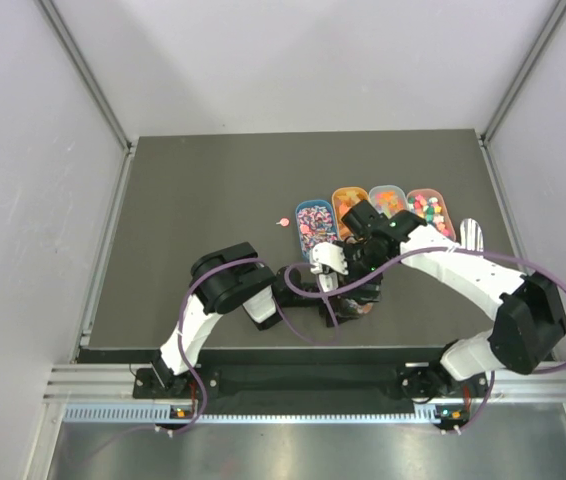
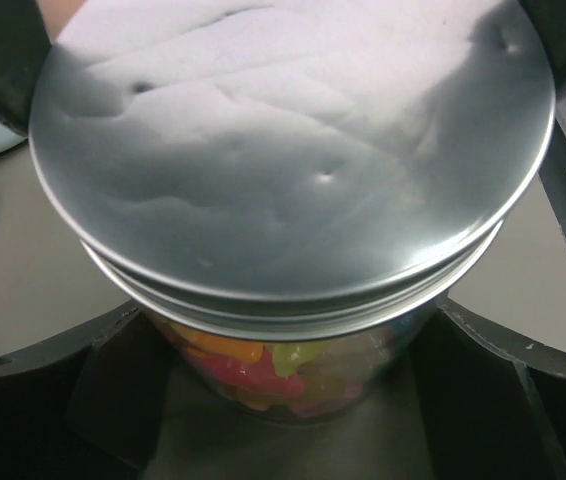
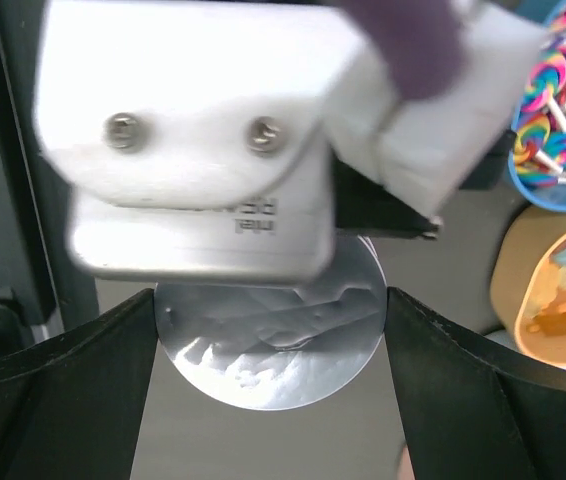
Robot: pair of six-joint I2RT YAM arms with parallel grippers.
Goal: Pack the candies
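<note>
A clear jar (image 2: 293,385) with colourful candies inside stands on the table at the front. A silver metal lid (image 2: 293,150) sits on its mouth; whether it is seated tightly cannot be told. In the left wrist view my left gripper is open, its dark fingers (image 2: 63,400) on either side of the jar's body. My right gripper is open around the lid from above, a finger (image 3: 463,390) at each side. In the right wrist view, the white body of the left gripper covers part of the lid.
Behind the jar, candies fill a row of tubs: blue (image 1: 298,215), orange (image 1: 339,192), clear (image 1: 388,187) and pink (image 1: 433,191). One loose lollipop (image 1: 283,222) lies left of them. At the right is a white striped object (image 1: 471,236). The table's left half is free.
</note>
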